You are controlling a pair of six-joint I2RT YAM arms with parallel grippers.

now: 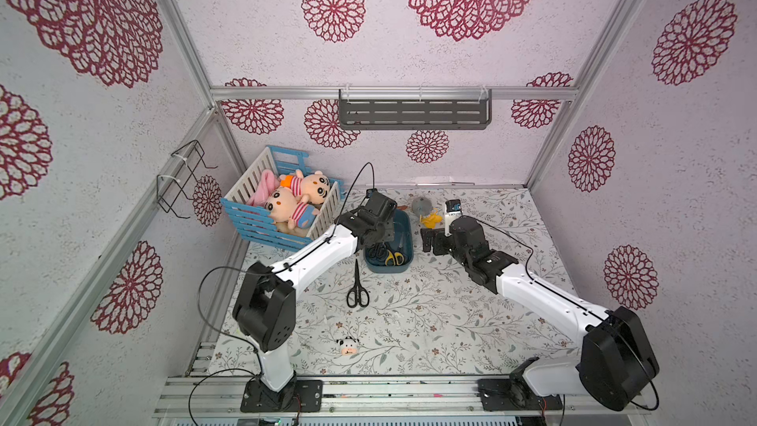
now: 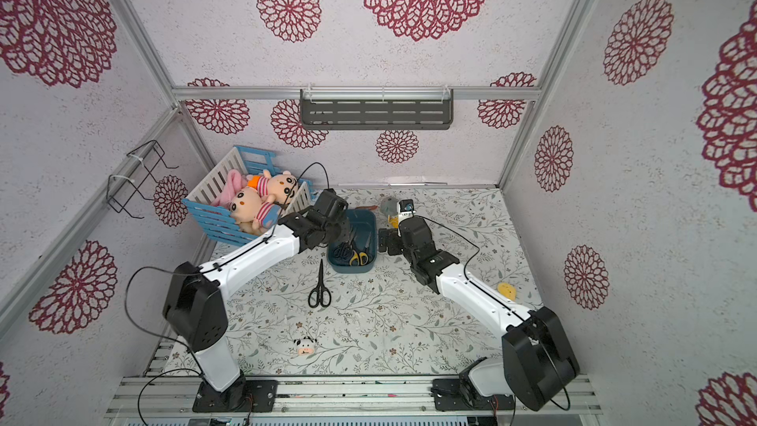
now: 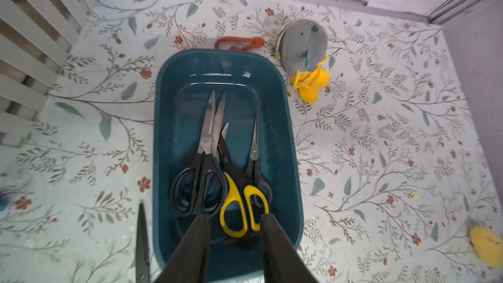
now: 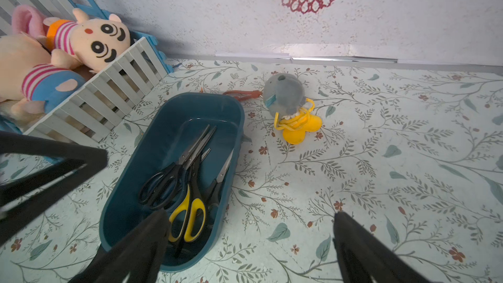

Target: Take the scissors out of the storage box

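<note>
The blue storage box (image 3: 287, 125) holds several scissors: black-handled scissors (image 3: 204, 162), yellow-handled scissors (image 3: 234, 204) and another dark-handled pair (image 3: 255, 152) along its right side. One black pair of scissors (image 1: 357, 292) lies on the table in front of the box. In the left wrist view my left gripper is over the near end of the box, fingers apart, nothing between them. Its dark fingers (image 4: 57, 162) also show at the left of the right wrist view. To the right of the box my right gripper stands open and empty.
A white-and-blue crib of dolls (image 1: 264, 232) stands left of the box. Behind the box are a red clip (image 3: 241, 43) and a grey and yellow toy (image 3: 304, 47). A small cow figure (image 1: 347, 345) sits near the front. The table's right side has free room.
</note>
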